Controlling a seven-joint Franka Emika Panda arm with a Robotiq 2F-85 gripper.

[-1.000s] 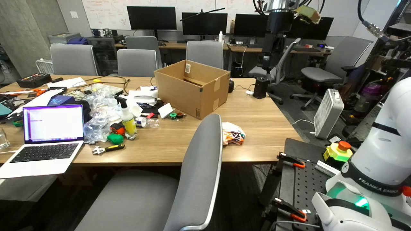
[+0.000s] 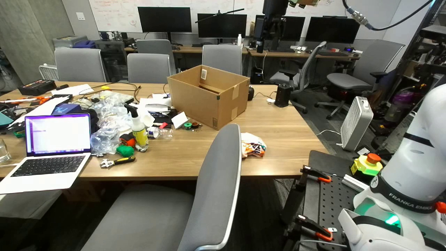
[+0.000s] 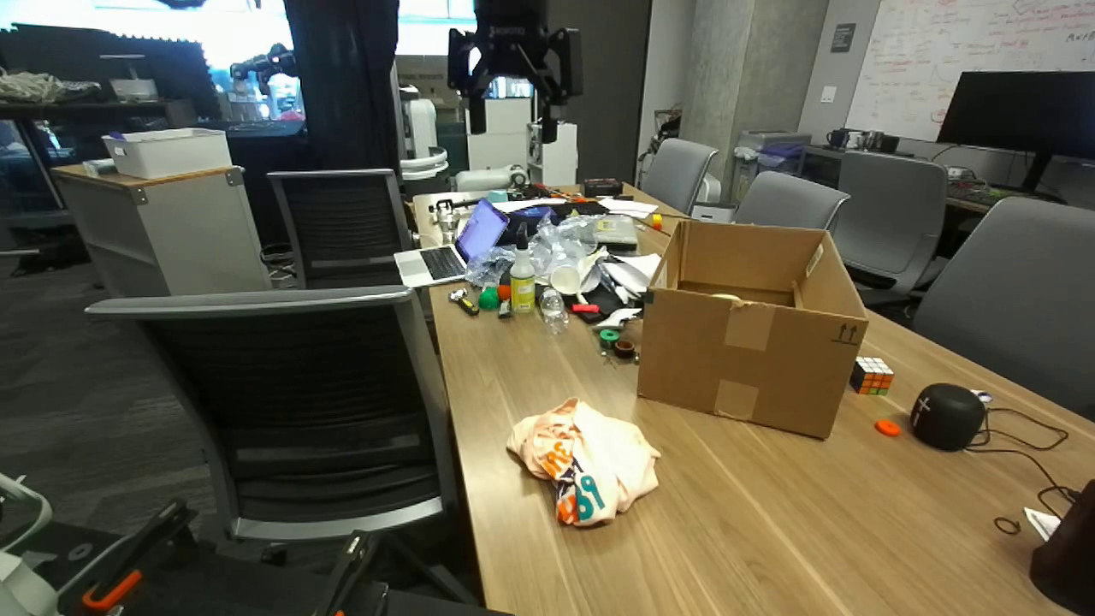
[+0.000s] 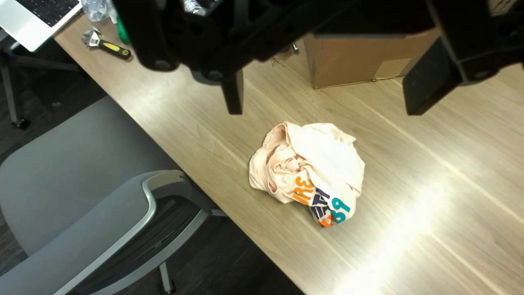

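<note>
A crumpled pale peach cloth with orange, navy and teal lettering (image 4: pixel 319 167) lies on the wooden table near its edge; the chair back partly covers it in exterior view 1. My gripper (image 3: pixel 516 128) hangs high over the table, well clear of the cloth. In the wrist view its two dark fingers (image 4: pixel 233 93) are wide apart and the space between them is empty. Beyond the cloth stands an open cardboard box (image 3: pixel 754 339), upright on the table. Part of its inside shows, with a pale round rim in it, too little to name.
Past the box and cloth, the table holds a spray bottle (image 2: pixel 139 129), a wrench (image 2: pixel 117 161), a laptop (image 2: pixel 56 150) and plastic wrap. A Rubik's cube (image 3: pixel 871 376) and a black speaker (image 3: pixel 946 416) sit beside the box. A grey chair (image 2: pixel 213 188) stands against the table's edge.
In exterior view 1 my gripper has moved up and to the left, and now stands higher over the table. The cloth and box lie where they were.
</note>
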